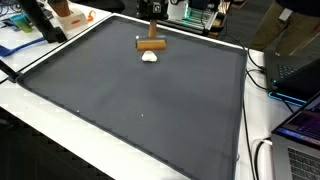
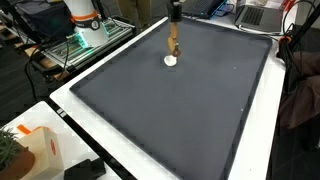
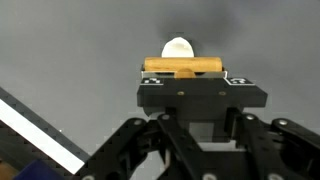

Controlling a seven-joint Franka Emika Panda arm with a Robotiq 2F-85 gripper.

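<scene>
A wooden mallet (image 1: 150, 44) has a thick cylindrical head and an upright handle. My gripper is shut on the handle, with the head below the fingers. A small white rounded object (image 1: 149, 57) lies on the dark mat, just in front of the head in exterior view 1. It partly shows beside the mallet head (image 3: 195, 64) in the wrist view. In exterior view 2 the mallet (image 2: 173, 42) hangs just behind the white object (image 2: 170, 60). Whether the head touches the mat or the object, I cannot tell.
The dark mat (image 1: 140, 105) is otherwise clear, bordered by a white table edge. Laptops (image 1: 294, 150) stand along the right side in exterior view 1. At the far left are a dark upright item (image 1: 45, 24) and cables.
</scene>
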